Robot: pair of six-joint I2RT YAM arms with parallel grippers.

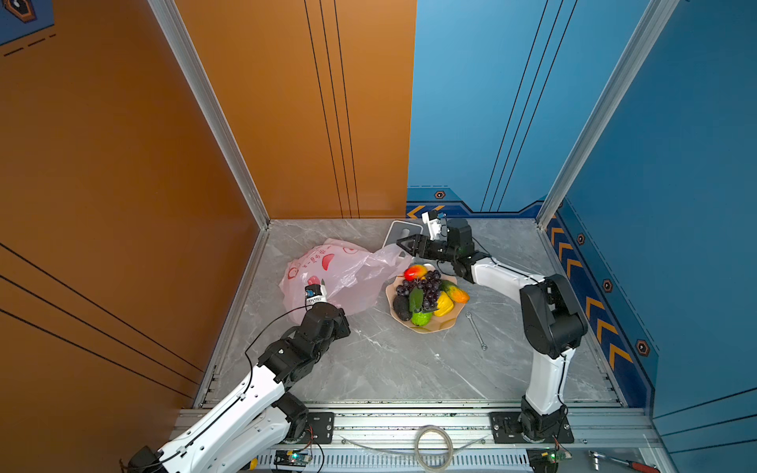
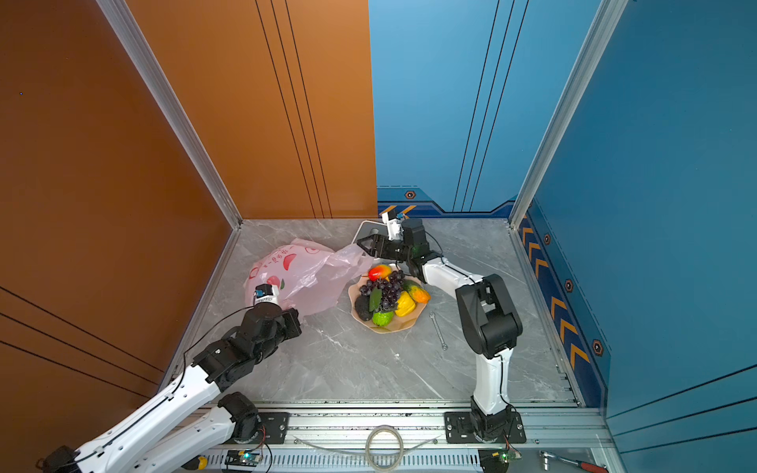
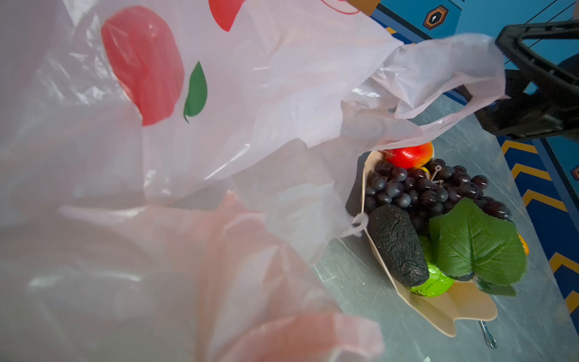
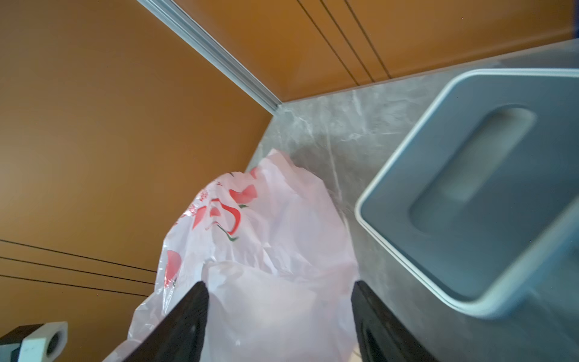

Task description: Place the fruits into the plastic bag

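Observation:
The pink plastic bag (image 1: 339, 272) with red fruit prints lies crumpled on the left of the table; its handle end stretches right to my right gripper (image 1: 402, 246). In the right wrist view that gripper's fingers (image 4: 184, 325) stand wide apart, with bag film (image 4: 271, 307) beyond them. My left gripper is shut at the bag's near side; film (image 3: 181, 259) hides its fingers in the left wrist view, so its hold on the bag cannot be judged. The fruits, including dark grapes (image 1: 429, 291), a red mango (image 1: 414, 272), a green fruit (image 1: 422, 318) and a yellow one (image 1: 444, 305), fill a tan bowl (image 1: 429, 328).
A grey-topped tissue box (image 4: 464, 181) lies at the back beside the right gripper. A wrench (image 1: 477, 332) rests right of the bowl. The front middle of the table is bare.

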